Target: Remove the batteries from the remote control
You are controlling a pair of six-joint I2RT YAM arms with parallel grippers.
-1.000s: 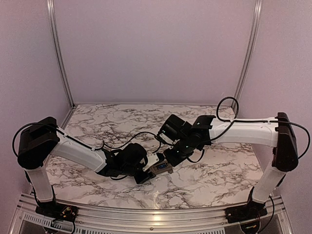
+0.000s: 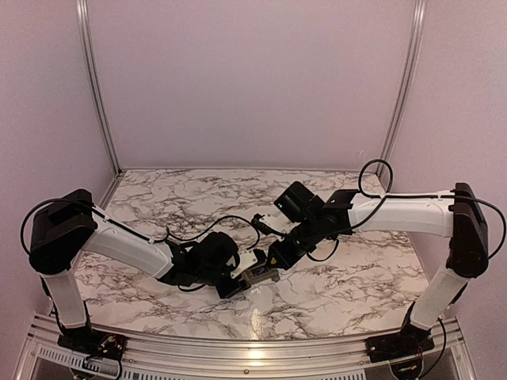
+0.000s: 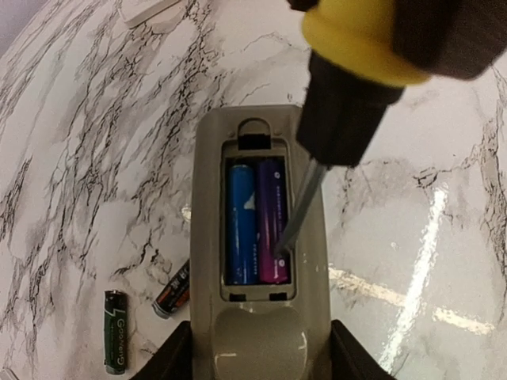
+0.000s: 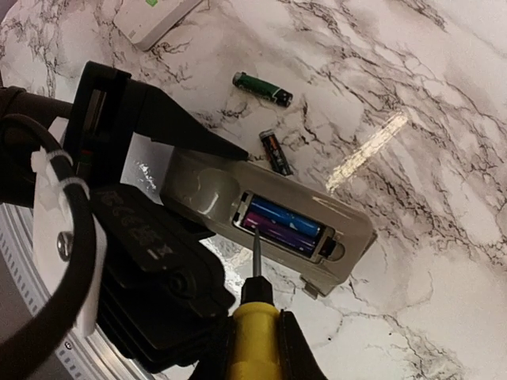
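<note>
My left gripper is shut on the near end of the grey remote, whose open compartment holds a blue battery and a purple battery. My right gripper is shut on a yellow-handled screwdriver; its thin tip is at the purple battery's lower end, in the right wrist view near the compartment's end toward the left gripper. Both batteries lie inside the compartment. In the top view the two grippers meet low over the front middle of the table, mostly hiding the remote.
A green battery and a dark battery lie loose on the marble table beside the remote. A white object is farther off. The back of the table is clear.
My right arm has shifted slightly with the screwdriver, rising a little in the top view. The left arm and the remote look about the same.
</note>
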